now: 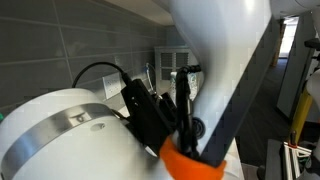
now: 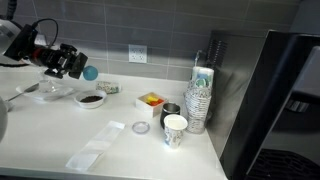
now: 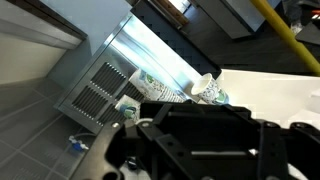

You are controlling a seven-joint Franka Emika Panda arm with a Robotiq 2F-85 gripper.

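Observation:
At the left of exterior view 2, my gripper (image 2: 79, 68) is raised above the counter, its dark body tilted. A round teal object (image 2: 91, 73) shows at its tip, and the fingers are shut on it. The fingers themselves are too small there to make out. Dark gripper parts (image 3: 205, 140) fill the bottom of the wrist view, where the grip on the object cannot be made out. In exterior view 1 the white arm and its orange band (image 1: 193, 164) hide most of the workspace.
Below and around the gripper stand a dark-filled bowl (image 2: 90, 100) and a clear container (image 2: 48, 90). Farther right are a box of colourful items (image 2: 152, 103), a metal canister (image 2: 172, 112), a patterned white cup (image 2: 174, 131) and a stack of paper cups. A white strip (image 2: 96, 146) lies on the front counter.

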